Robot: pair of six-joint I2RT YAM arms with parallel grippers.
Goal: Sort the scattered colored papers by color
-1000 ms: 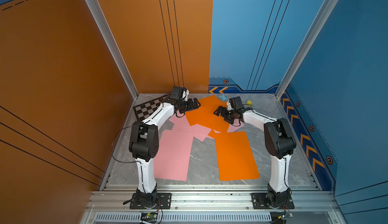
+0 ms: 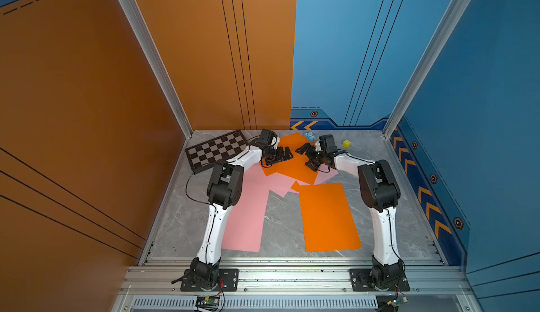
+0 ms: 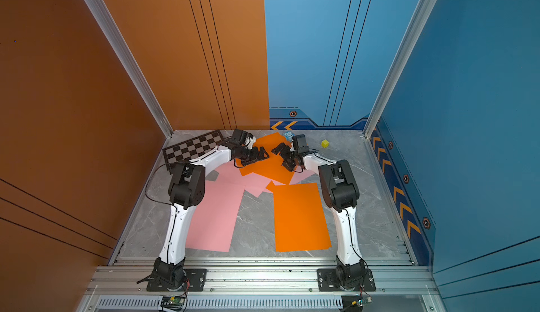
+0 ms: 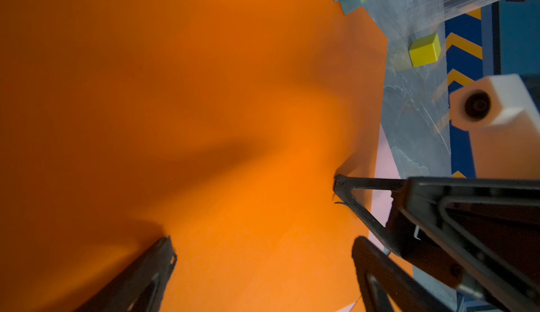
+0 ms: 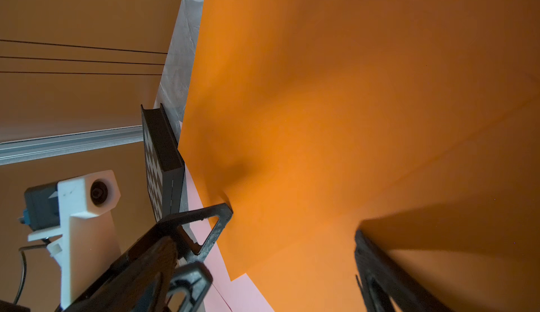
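Orange sheets [image 2: 295, 140] lie piled at the back centre, over pink paper [image 2: 281, 185]. A pink sheet [image 2: 247, 222] lies front left, an orange one [image 2: 329, 219] front right. My left gripper [image 2: 280, 153] is low over the back orange pile, fingers apart with only paper beneath, as the left wrist view shows. My right gripper [image 2: 307, 155] is also low over that pile, right of the left one, open with nothing visibly held.
A checkered board [image 2: 216, 148] stands back left. A light blue object [image 2: 310, 136] and a yellow cube [image 2: 346, 143] sit at the back right. Bare grey table lies between the front sheets.
My left gripper has moved right and down onto the orange pile. The right gripper and arm have shifted slightly left.
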